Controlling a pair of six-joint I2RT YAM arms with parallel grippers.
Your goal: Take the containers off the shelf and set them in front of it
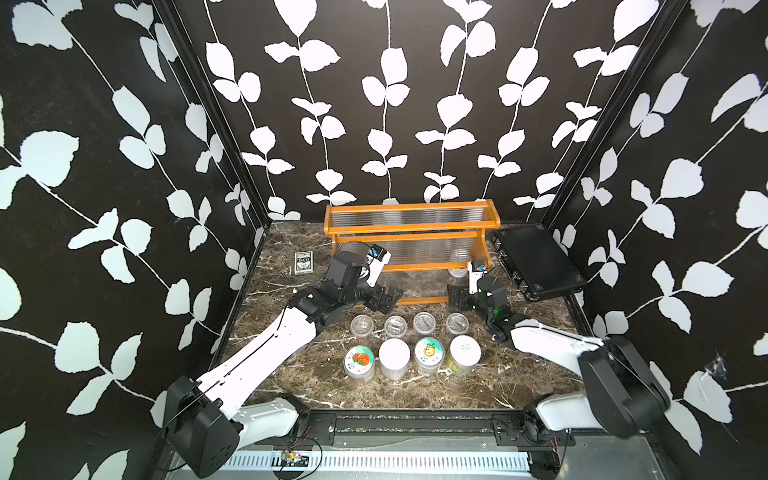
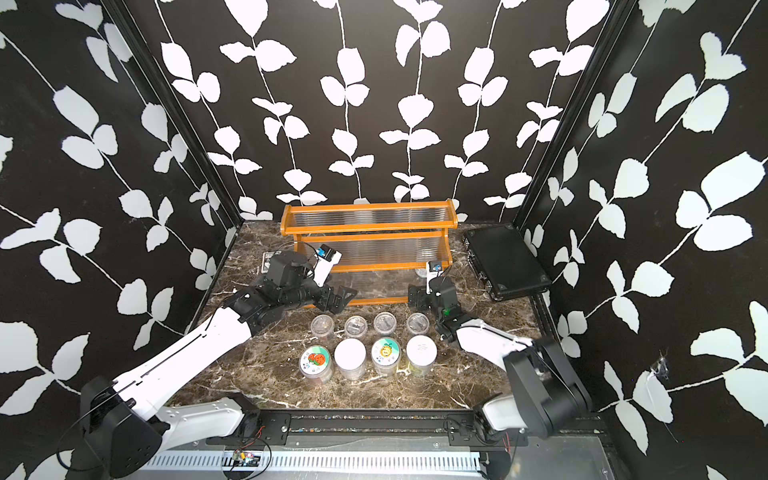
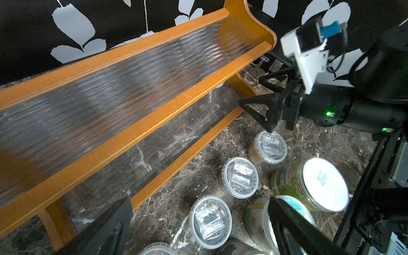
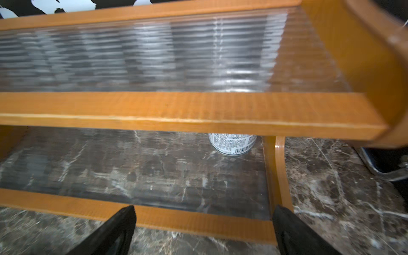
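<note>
On the lower tier of the orange-framed shelf, a pale jar with printed text and a barcode stands near the right end; the upper tier's front rail hides its top. The top left view shows only a bit of this jar. My right gripper is open in front of the shelf's lower rail, empty and apart from the jar. At the shelf's front, left of its middle, my left gripper stands open with nothing between its fingers. Whether the printed jar holds seeds cannot be seen.
Several small clear-lidded tubs and several larger lidded jars stand in two rows before the shelf. A black case lies at its right. A small card box is at the left. The upper shelf tier is empty.
</note>
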